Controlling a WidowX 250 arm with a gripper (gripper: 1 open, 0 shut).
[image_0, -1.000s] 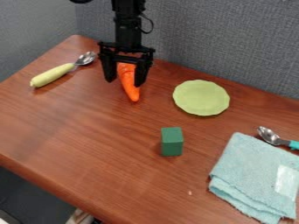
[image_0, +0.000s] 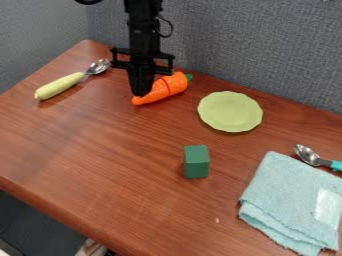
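My black gripper (image_0: 142, 74) is at the back of the table, its fingers pointing down at the left end of an orange carrot (image_0: 164, 88). The carrot lies diagonally, with its green top toward the back right. Whether the fingers touch or grasp it is too small to tell.
A spoon with a yellow corn-like handle lies at left. A green plate (image_0: 230, 112) sits right of the carrot. A green block (image_0: 197, 162), a light blue cloth (image_0: 285, 205) and another spoon (image_0: 309, 157) are to the right. The front-left table is clear.
The carrot has turned from pointing toward the front to a diagonal, its top end now farther right. My gripper has shifted slightly left and changed its angle over it.
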